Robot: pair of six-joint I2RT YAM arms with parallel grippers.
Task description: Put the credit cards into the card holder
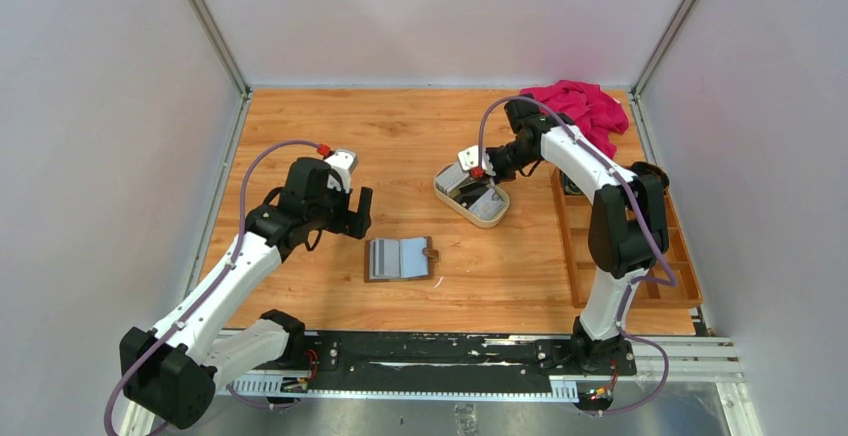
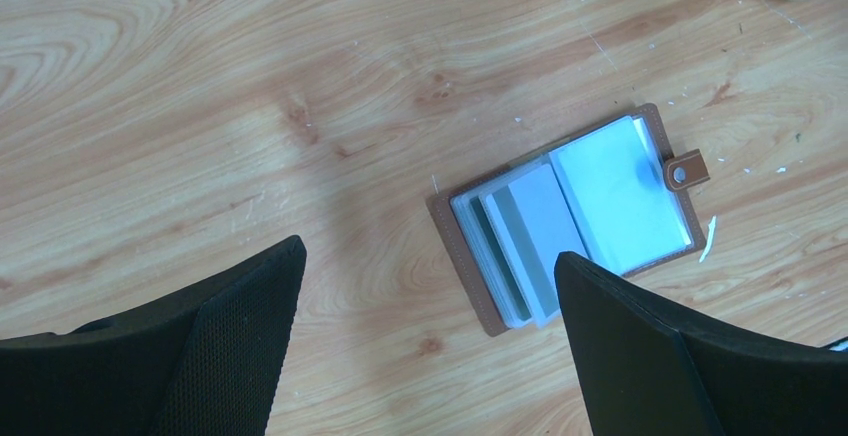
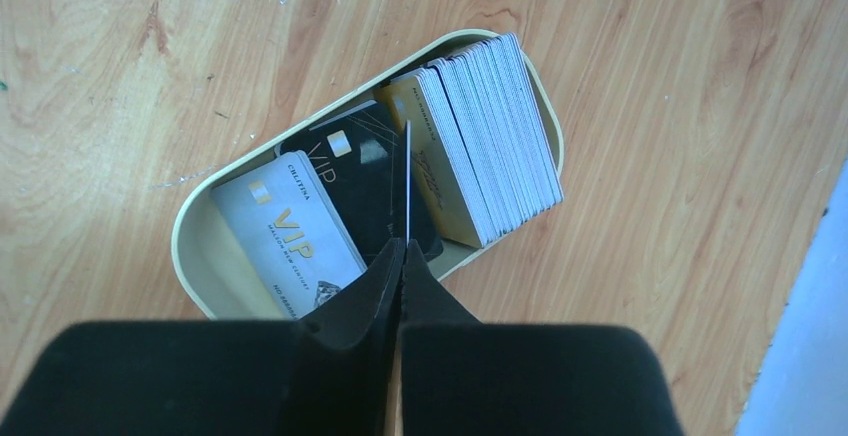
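An oval cream tray (image 1: 480, 218) holds several card stacks: silver VIP cards (image 3: 285, 226), black ones (image 3: 350, 176) and an upright row (image 3: 480, 136). Over it my right gripper is shut, a thin card (image 3: 408, 176) seen edge-on between its fingertips. The open brown card holder (image 1: 400, 259), with clear sleeves, lies front-centre, also in the left wrist view (image 2: 465, 261). My left gripper stands open above and left of it, nothing between its fingers.
A wooden compartment tray (image 1: 660, 291) is at the right under the right arm, a pink cloth (image 1: 590, 111) at the back right. The table's back left is clear.
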